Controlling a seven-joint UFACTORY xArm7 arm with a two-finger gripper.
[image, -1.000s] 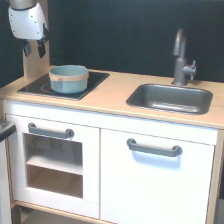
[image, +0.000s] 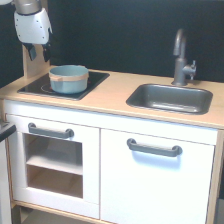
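At the top left, my gripper (image: 38, 54) hangs from the white arm (image: 32, 26), its dark fingers spread apart with nothing visible between them. It is above the counter, up and to the left of a blue-grey pot (image: 69, 80). The pot sits upright on the black cooktop (image: 40, 87), with a gap between it and the gripper. What is inside the pot cannot be made out.
A steel sink (image: 172, 98) with a dark faucet (image: 181, 60) is set in the right of the wooden counter (image: 113, 92). Below are a windowed oven door (image: 90, 165) and a white cabinet door (image: 150, 185), both closed. Counter between cooktop and sink is clear.
My gripper has come slightly down and to the right. The pot and the doors look unmoved.
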